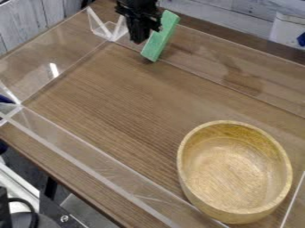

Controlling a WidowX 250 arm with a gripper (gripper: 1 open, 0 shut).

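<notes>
My black gripper (137, 31) is at the top middle of the table, just left of an upright-tilted green object (160, 41), a flat rounded rectangle. The fingertips are small and dark, so whether anything is between them is hard to see. A clear, angular plastic piece (110, 27) lies to the left of the gripper.
A large cream round bowl (233, 169) sits at the front right. The middle and left of the wooden table (107, 107) are clear. Dark cables lie off the table's lower-left edge, and a white object (288, 31) is at the top-right corner.
</notes>
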